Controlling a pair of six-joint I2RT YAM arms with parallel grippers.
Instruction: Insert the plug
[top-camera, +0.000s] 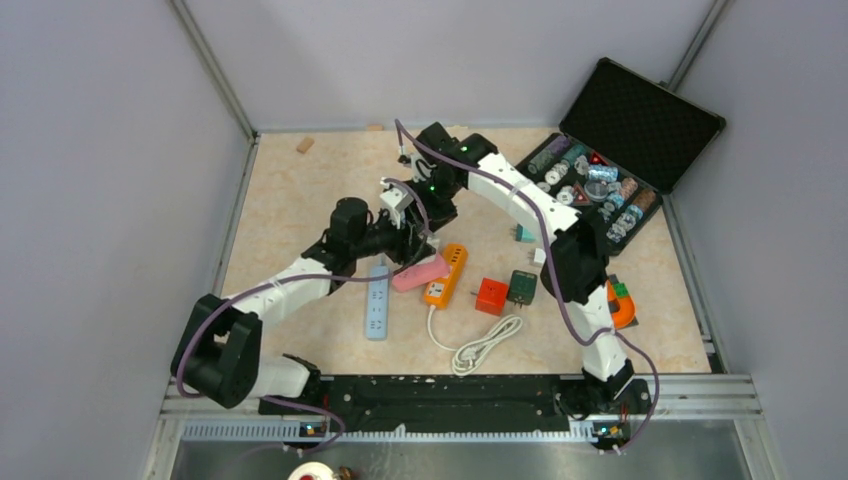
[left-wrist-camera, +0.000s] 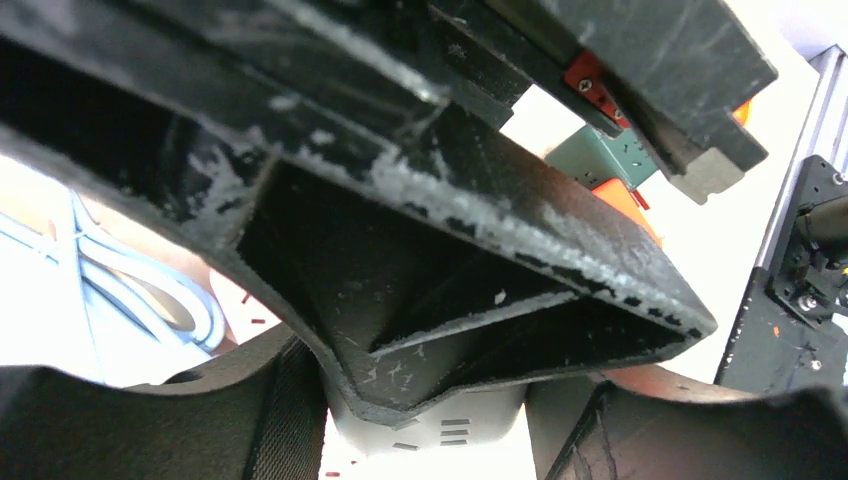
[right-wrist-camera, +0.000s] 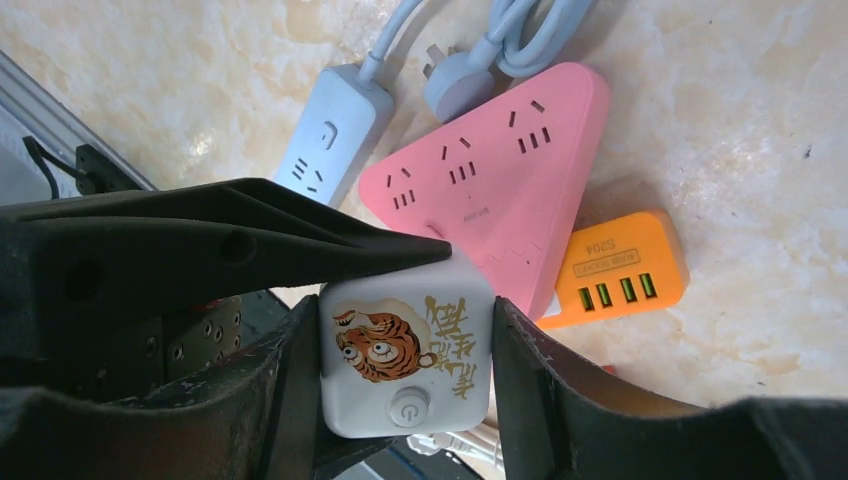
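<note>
A white cube plug with a tiger print hangs over the pink triangular power strip. In the left wrist view my left gripper is shut on the plug, mostly hidden behind black gripper parts. In the right wrist view my right gripper has its fingers on either side of the same plug; whether they grip it is unclear. In the top view both grippers meet above the pink strip, largely covering the plug.
An orange strip, light-blue strip, red cube, dark green adapter and coiled white cable surround the grippers. An open case lies back right. The table's left side is mostly clear.
</note>
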